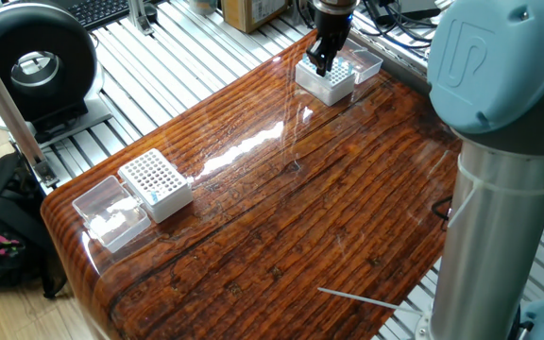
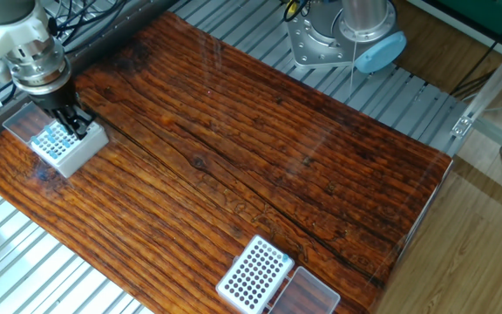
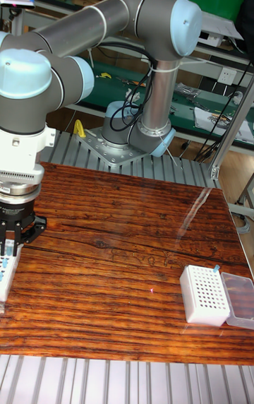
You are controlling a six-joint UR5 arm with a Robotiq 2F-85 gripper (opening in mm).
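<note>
A white tube rack (image 1: pixel 326 87) with blue-capped tubes in it stands at the far end of the wooden table. My black gripper (image 2: pixel 78 129) points down at its top, with the fingertips close over the holes. Blue shows beside the fingers in the third exterior view, but whether they are closed round a tube cannot be made out. At the opposite end sits a second white rack (image 1: pixel 157 185), its holes mostly empty. One blue tube (image 2: pixel 285 258) sits at a corner of it. Both racks have their clear lids folded open.
The clear lid (image 1: pixel 111 212) of the mostly empty rack lies flat beside it, near the table edge. Another lid (image 1: pixel 362 62) lies behind the filled rack. Between the racks the wooden tabletop (image 2: pixel 207 166) is bare. A thin rod (image 1: pixel 366 299) juts over the table near the arm's base.
</note>
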